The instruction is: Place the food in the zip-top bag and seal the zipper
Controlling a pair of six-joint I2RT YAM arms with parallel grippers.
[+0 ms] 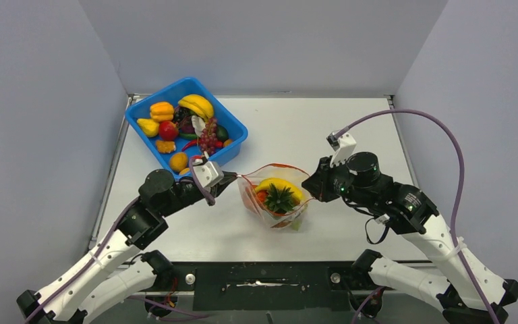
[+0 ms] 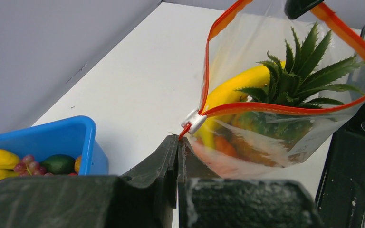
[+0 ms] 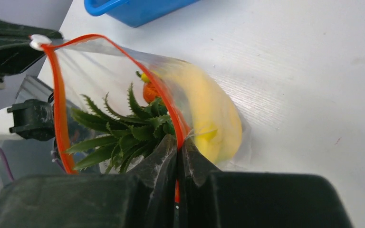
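A clear zip top bag with an orange rim hangs between both grippers, its mouth spread open. Inside lie a yellow banana, a pineapple with green leaves and something orange-red. My left gripper is shut on the thin orange end of the zip strip, just beside the white slider. On the opposite side, my right gripper is shut on the bag's orange rim, with the banana part of the bag right beyond its fingertips.
A blue bin of mixed toy fruit and vegetables stands at the back left, close to the left arm. White table surface lies free behind, right of and in front of the bag.
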